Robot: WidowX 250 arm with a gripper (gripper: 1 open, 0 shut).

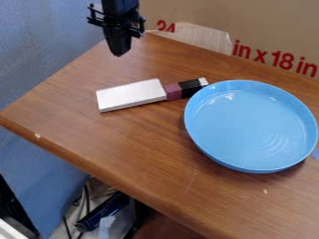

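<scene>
My black gripper (118, 37) hangs at the top of the view, above the back left corner of the wooden table, apart from everything on it; the gripper is too small and dark to tell whether it is open or shut. A white block (130, 95) lies on the table with a dark red and black piece (185, 90) at its right end, tipped with a small light part. To the right of these sits a light blue plate (249, 126).
A cardboard box (262, 28) stands behind the table (112, 149). The table's left and near parts are clear. Past the left edge are a blue surface and some clutter below.
</scene>
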